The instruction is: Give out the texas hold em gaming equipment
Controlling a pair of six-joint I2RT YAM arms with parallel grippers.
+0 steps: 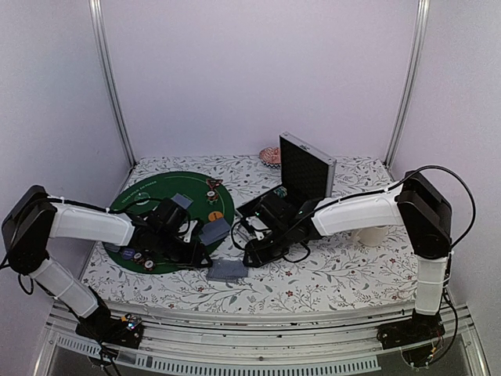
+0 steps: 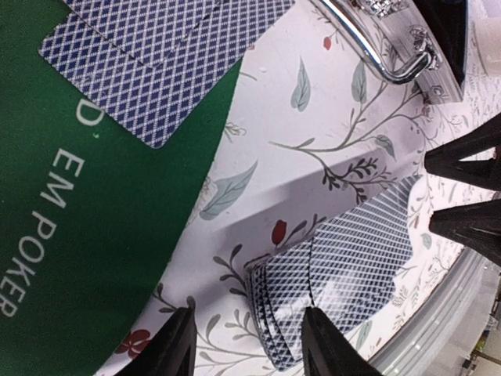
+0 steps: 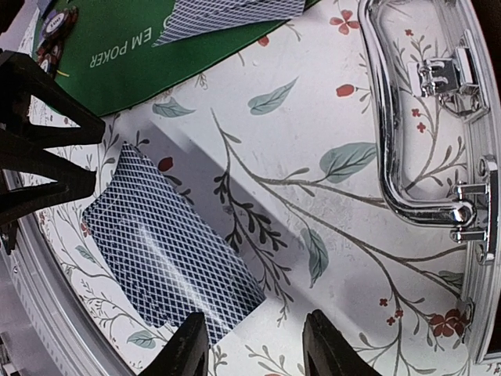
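Observation:
A blue checked stack of playing cards (image 1: 227,269) (image 2: 337,278) (image 3: 168,243) lies on the floral cloth between my grippers, just off the green poker mat (image 1: 141,192) (image 2: 70,258). My left gripper (image 1: 202,261) hovers at one end of it, its fingers apart. At the other end my right gripper (image 1: 252,258) is open, with nothing between its fingers. More checked cards (image 1: 214,231) (image 2: 156,78) lie on the mat's right edge.
An open silver case (image 1: 305,168) (image 3: 477,235) stands behind my right arm, its handle toward the cards. Chips (image 1: 149,263) sit on the mat. A red-patterned bowl (image 1: 269,156) is at the back. The front right of the table is clear.

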